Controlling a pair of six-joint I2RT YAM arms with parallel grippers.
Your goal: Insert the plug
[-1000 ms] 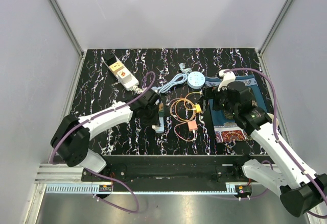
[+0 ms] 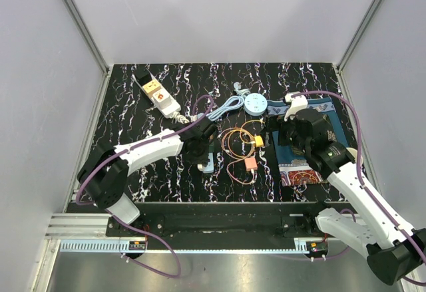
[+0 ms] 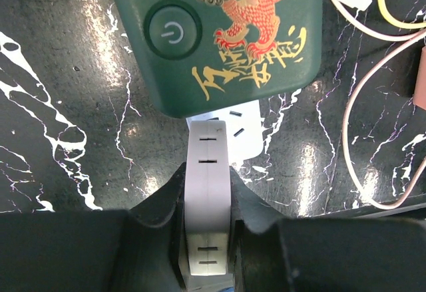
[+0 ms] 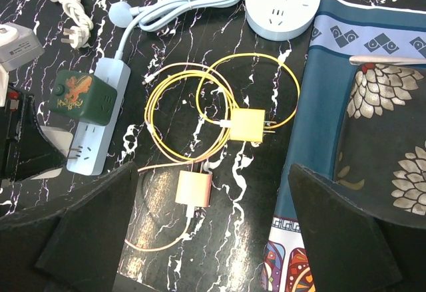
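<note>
My left gripper is shut on a white plug (image 3: 208, 185), held just over the end of a white power strip (image 3: 246, 139). Beside and above it on the strip sits a green charger with a dragon print (image 3: 219, 39). In the right wrist view the strip (image 4: 93, 152) carries the green charger (image 4: 82, 97), with the plug's prongs near its lower end; whether they touch cannot be told. My right gripper (image 2: 273, 132) hangs open over the right side, nothing between its fingers.
Yellow (image 4: 246, 124) and peach (image 4: 194, 187) chargers with looped cables lie right of the strip. A round socket (image 2: 255, 104), blue cable, blue cloth (image 4: 299, 146) and second strip (image 2: 160, 96) are around.
The left arm has shifted slightly to the right in the top view, with the plug still held. The right arm looks unmoved.
</note>
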